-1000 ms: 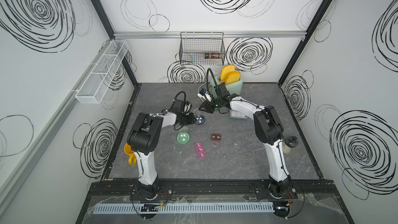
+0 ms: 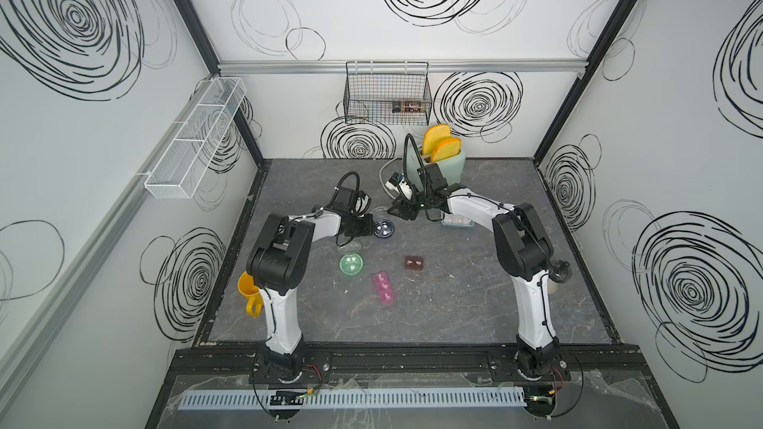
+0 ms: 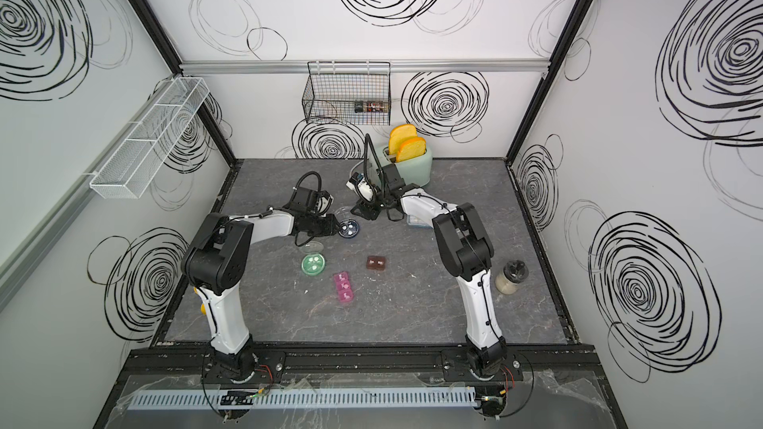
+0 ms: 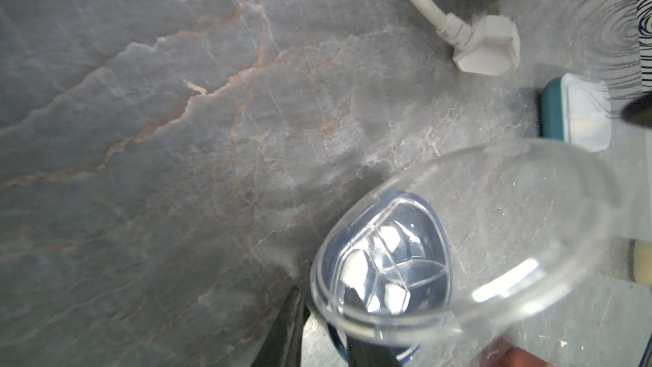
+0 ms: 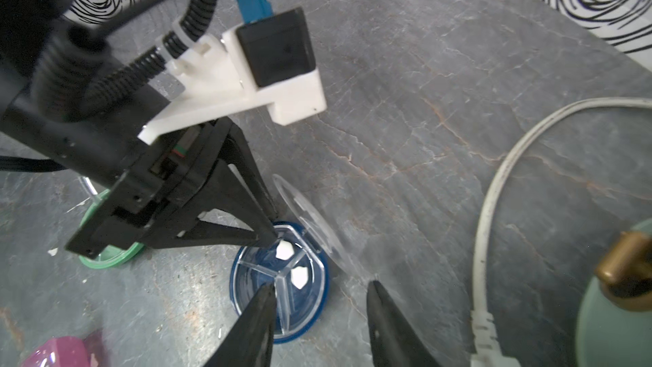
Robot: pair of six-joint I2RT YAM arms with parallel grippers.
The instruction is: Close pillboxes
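The round blue pillbox (image 5: 299, 306) lies on the table with white pills in its compartments. Its clear round lid (image 5: 312, 224) stands raised at the far side. My left gripper is shut on the pillbox's rim. Over the lid's side of the box, my right gripper is open, its fingers apart with nothing held. A green round pillbox (image 2: 351, 263) has its clear lid (image 3: 313, 246) swung back. Nearer the front lie a pink pillbox (image 2: 384, 287) and a small brown one (image 2: 414, 262). A pale blue pillbox (image 2: 457, 221) is partly hidden under the right arm.
A green toaster (image 2: 453, 167) with yellow slices stands behind the right gripper, its white cable (image 5: 485, 231) on the table. A yellow mug (image 2: 249, 286) is at the left and a dark-lidded jar (image 3: 512, 276) at the right. The front right of the table is free.
My right gripper has shifted a little to the right, its arm covering more of the pale blue pillbox. The left gripper stays almost still at the blue pillbox.
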